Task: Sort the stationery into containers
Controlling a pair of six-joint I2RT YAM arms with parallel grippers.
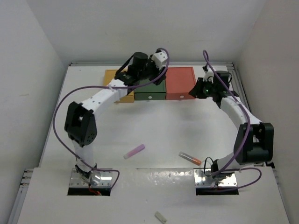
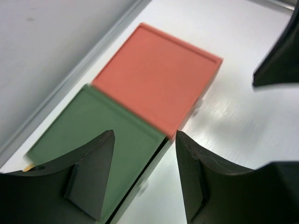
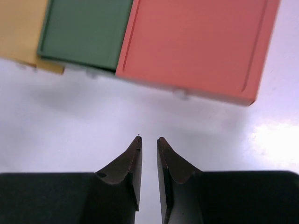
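Observation:
Three boxes stand at the back: orange (image 1: 110,77), green (image 1: 148,94) and red (image 1: 180,81). My left gripper (image 1: 160,74) hangs over the green box; in the left wrist view its fingers stand apart. My right gripper (image 1: 196,92) is right of the red box; in the right wrist view its fingertips show a narrow gap with nothing between. A pink stick (image 1: 134,151) lies front centre-left, an orange-and-grey one (image 1: 189,158) front right.
A pale grey piece (image 1: 160,216) lies on the near surface, beyond the arms' mounts. The middle of the white table is clear. Rails and walls bound the sides and back.

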